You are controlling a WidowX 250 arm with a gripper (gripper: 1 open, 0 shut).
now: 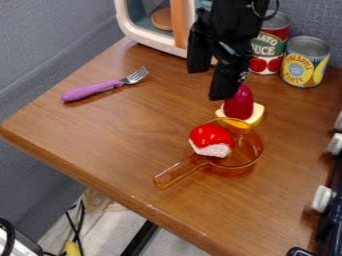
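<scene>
The black gripper (214, 66) hangs near the back of the wooden table, its fingers pointing down above and left of a dark red, upright rounded object (239, 100), which stands on a pale yellow piece (257, 115). It looks open, with nothing seen held. In front, an amber see-through pan (238, 160) with its handle pointing toward the lower left holds a red and white round object (207, 137). A purple-handled fork (99, 87) lies on the left.
A toy microwave (155, 22) stands at the back, with a red can (265, 57) and a yellow can (303, 67) to the right. A black appliance with white knobs (327, 200) lines the right edge. The table's middle left (120, 130) is clear.
</scene>
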